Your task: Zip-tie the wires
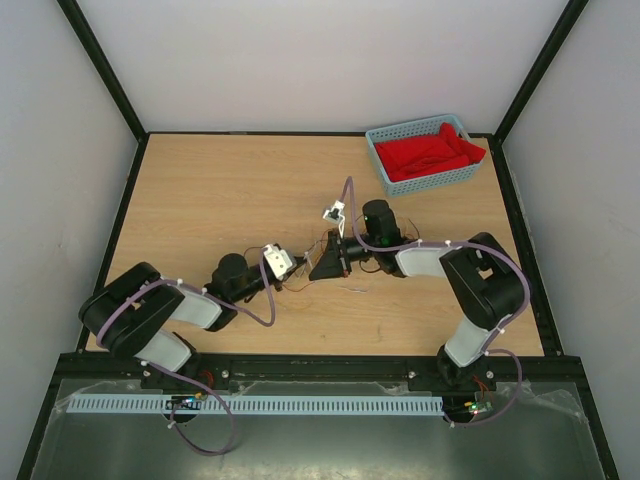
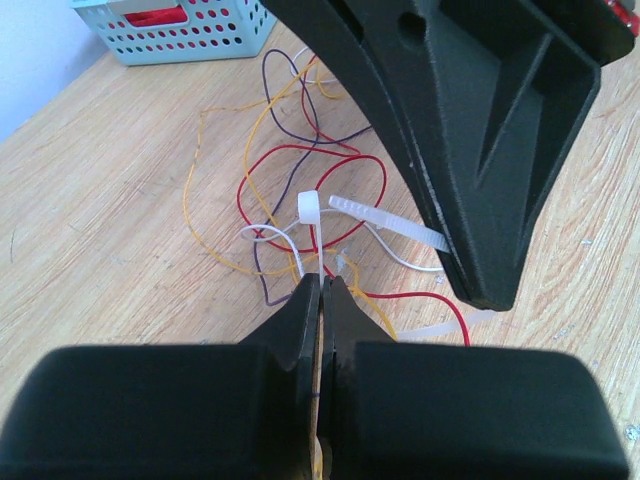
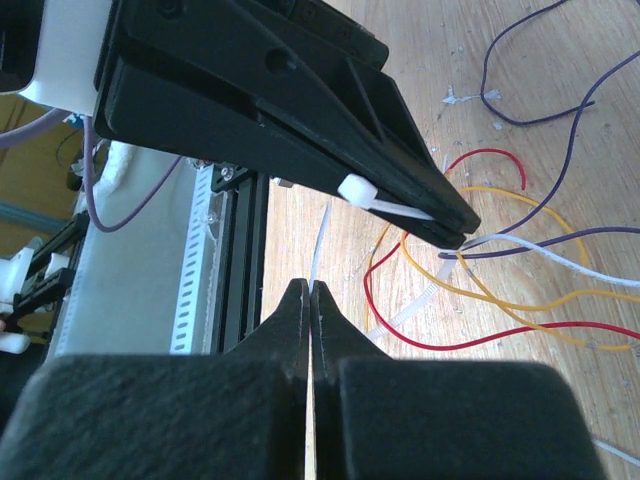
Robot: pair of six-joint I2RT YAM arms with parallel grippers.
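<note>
My two grippers meet over the wires near the table's middle, left gripper point(image 1: 300, 262) and right gripper point(image 1: 318, 268). In the left wrist view my left gripper is shut on a thin white zip tie point(image 2: 318, 245), whose head point(image 2: 308, 206) stands up; another white strip point(image 2: 385, 218) runs to my right gripper's black body. In the right wrist view my right gripper is shut on a thin white strip point(image 3: 320, 240); the zip tie head point(image 3: 357, 190) shows at my left gripper. Red, yellow, purple and white wires point(image 3: 530, 330) lie tangled below.
A light blue basket point(image 1: 410, 185) holding red cloth point(image 1: 420, 153) stands at the back right. The back left of the table is bare. The black frame runs along the table edges.
</note>
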